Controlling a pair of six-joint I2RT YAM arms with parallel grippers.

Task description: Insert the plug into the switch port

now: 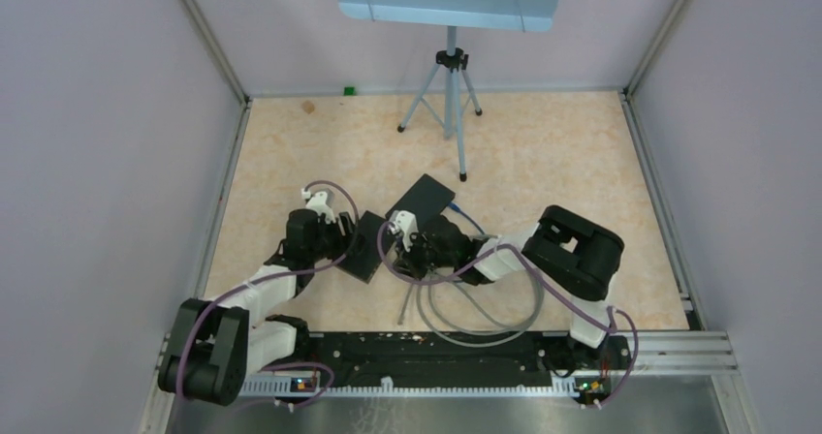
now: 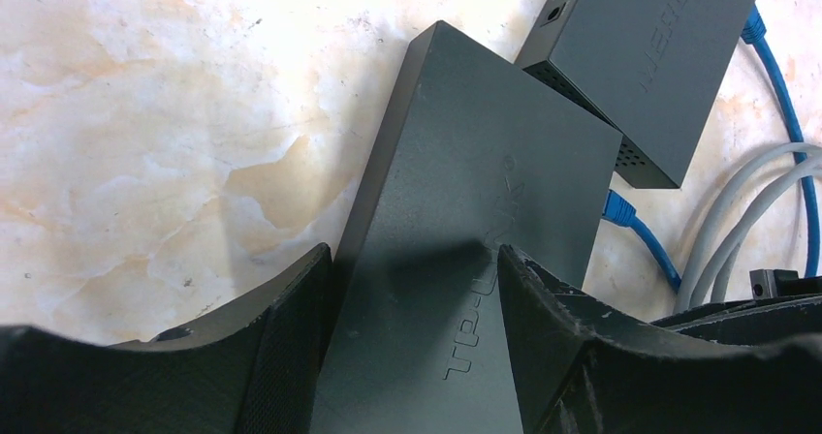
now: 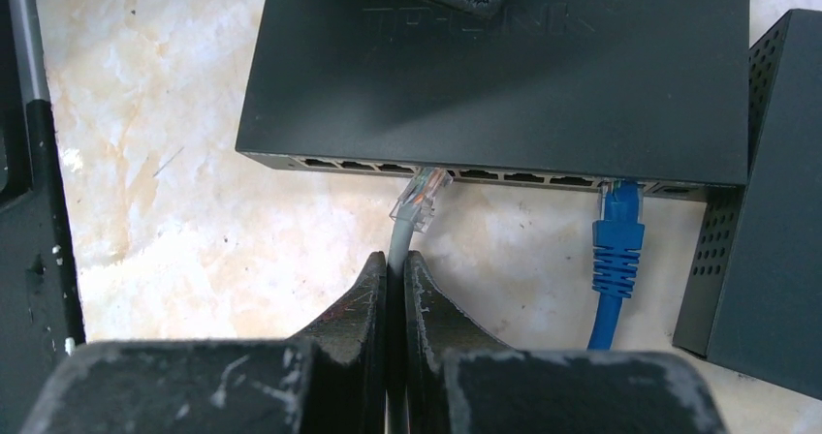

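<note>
A clear plug [image 3: 423, 198] on a grey cable [image 3: 396, 255] meets the black switch [image 3: 465, 95] at its row of ports in the right wrist view. It tilts to the right, its tip at the port's mouth; how deep it sits cannot be told. Just behind the plug, my right gripper is shut on the cable. My left gripper is shut on the switch [image 2: 446, 182], one finger along its left edge, the other overlapping its top face. A blue plug [image 3: 617, 235] occupies another port.
A second black box [image 2: 649, 66] touches the switch's corner. Its blue cable [image 2: 780, 85] and loops of grey cable [image 1: 533, 294] lie to the right. The stand [image 1: 452, 95] is at the back; a small green object and a brown one lie at the table's left rear [image 1: 281, 143].
</note>
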